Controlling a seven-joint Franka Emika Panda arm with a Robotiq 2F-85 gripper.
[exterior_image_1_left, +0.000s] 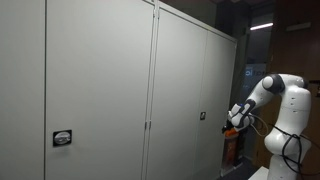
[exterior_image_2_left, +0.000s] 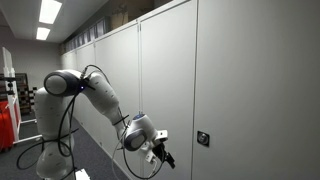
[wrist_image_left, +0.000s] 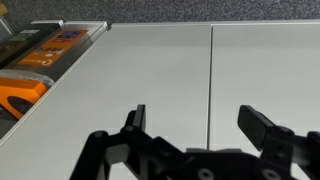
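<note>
My gripper is open in the wrist view, its two black fingers wide apart with nothing between them. Behind them spread pale grey cabinet doors (wrist_image_left: 125, 80), parted by a thin vertical seam. In exterior view 2 the gripper (exterior_image_2_left: 162, 157) hangs low in front of the cabinet wall, left of a dark door handle (exterior_image_2_left: 203, 138). Whether it touches the doors cannot be told. From exterior view 1 the arm (exterior_image_1_left: 265, 93) shows at the far right, beyond the door with a dark handle (exterior_image_1_left: 203, 116).
Another handle (exterior_image_1_left: 62, 137) sits on the nearer door at left. Orange items (wrist_image_left: 20, 95) lie past the cabinet's edge in the wrist view. Dark speckled floor (wrist_image_left: 180, 10) shows there too. A red object (exterior_image_2_left: 5, 120) stands at far left in exterior view 2.
</note>
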